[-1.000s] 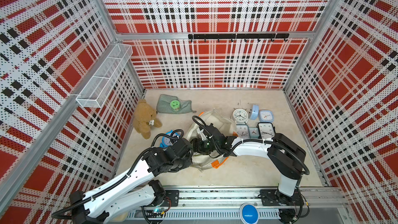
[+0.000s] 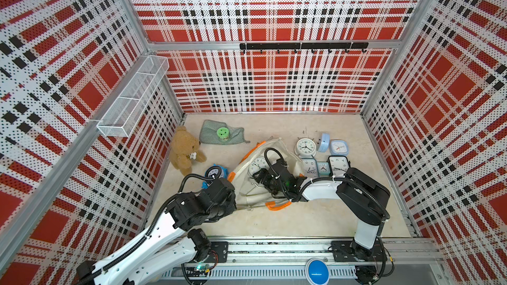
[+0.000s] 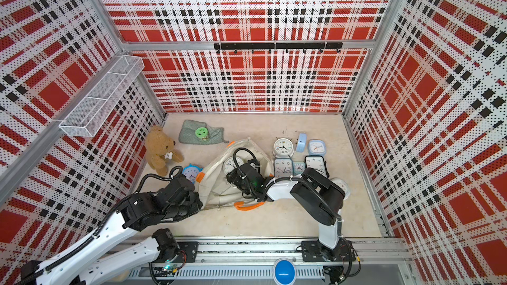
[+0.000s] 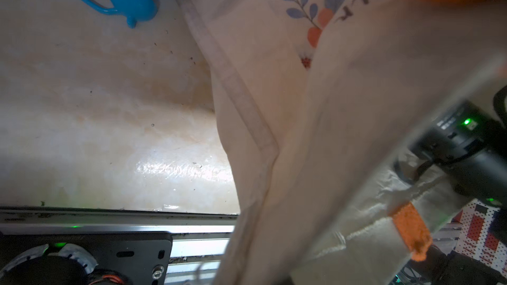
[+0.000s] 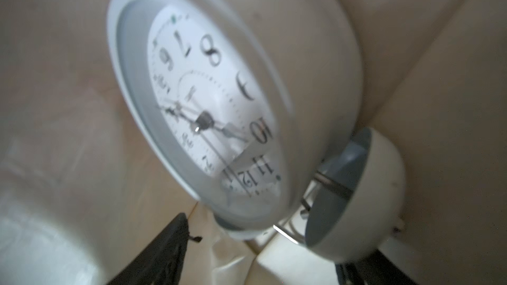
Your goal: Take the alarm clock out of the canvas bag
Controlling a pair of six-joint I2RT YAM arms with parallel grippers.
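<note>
The cream canvas bag (image 2: 244, 190) lies wide open in the middle of the table. Inside it rests a white twin-bell alarm clock (image 5: 295, 47), its dial tilted and upside down in the right wrist view. My right gripper is inside the bag, fingers apart near the clock's bell end, nothing held. In the left wrist view, cloth of the bag (image 4: 338, 142) rises close to the camera and hides the fingers. From the top left view, my left gripper (image 2: 231, 210) is at the bag's left edge, shut on the cloth, which stretches toward it.
A blue alarm clock (image 3: 191, 172) stands left of the bag, close to the left arm. Several clocks, including a white round one (image 2: 305, 147), are grouped on the right. A teddy bear (image 2: 183, 153) and a grey-green pouch (image 2: 209, 133) lie at the back left.
The left gripper has moved left, and the bag's left side has spread with it. The right gripper has shifted up and right, leaving the white clock's face visible inside the bag.
</note>
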